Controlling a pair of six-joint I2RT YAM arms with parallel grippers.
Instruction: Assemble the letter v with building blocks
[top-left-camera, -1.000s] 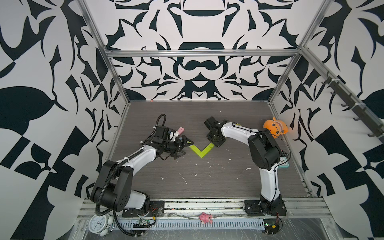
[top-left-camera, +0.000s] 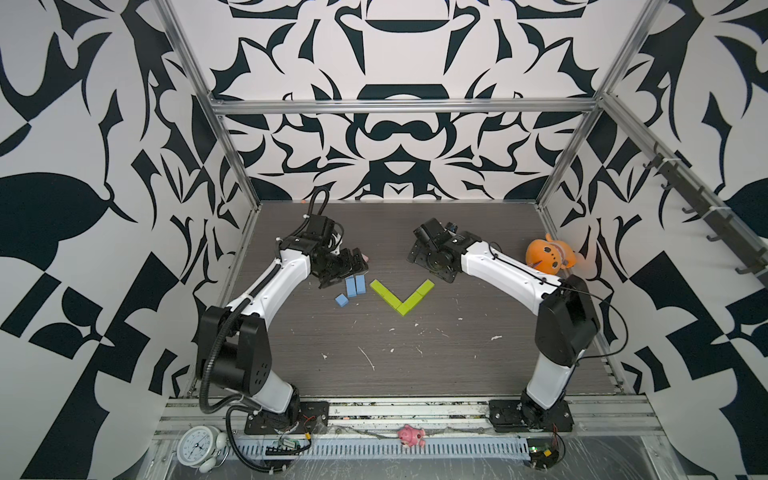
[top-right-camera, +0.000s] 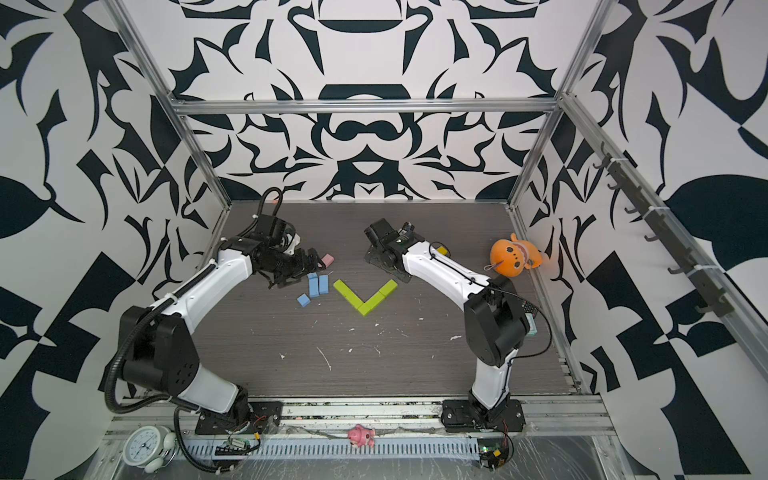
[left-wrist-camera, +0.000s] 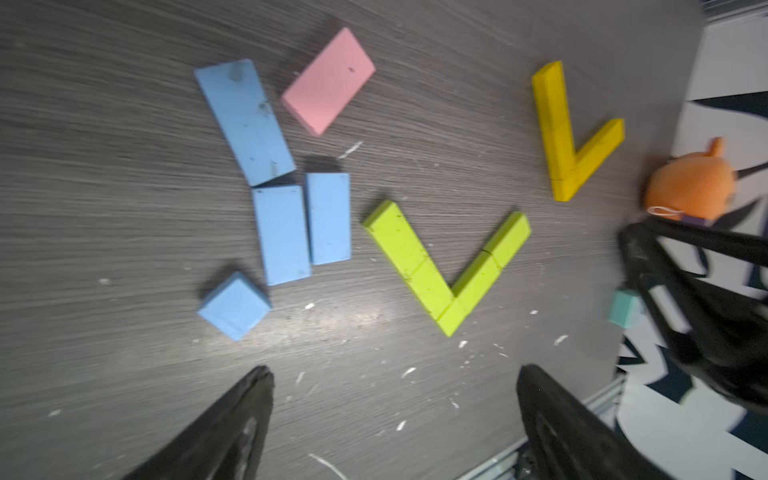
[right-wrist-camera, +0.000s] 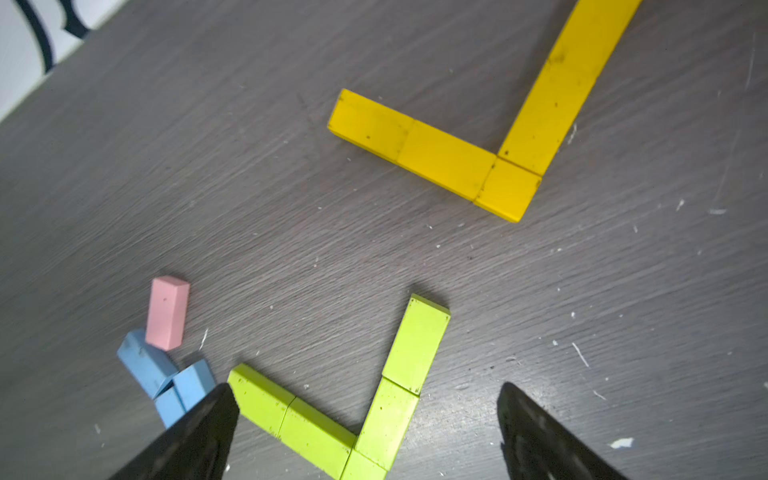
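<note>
Green blocks (left-wrist-camera: 428, 284) lie end to end in a V at the table's centre. Yellow blocks (right-wrist-camera: 560, 96) form another V farther back, mostly hidden by the right arm in the top views. Loose blue blocks (left-wrist-camera: 280, 232) and a pink block (left-wrist-camera: 328, 80) lie left of the green V. My left gripper (top-left-camera: 344, 268) hangs open above and behind the blue blocks, nothing between its fingers. My right gripper (top-right-camera: 388, 256) is open and empty, raised between the green and yellow shapes as seen from above.
An orange plush toy (top-right-camera: 512, 256) sits at the right edge, near a teal object (top-right-camera: 530, 324). The front of the table (top-left-camera: 416, 360) is clear apart from small white marks.
My left gripper has moved back and left, uncovering the blue blocks. My right arm has lifted and shifted back and right. The green V looks unchanged.
</note>
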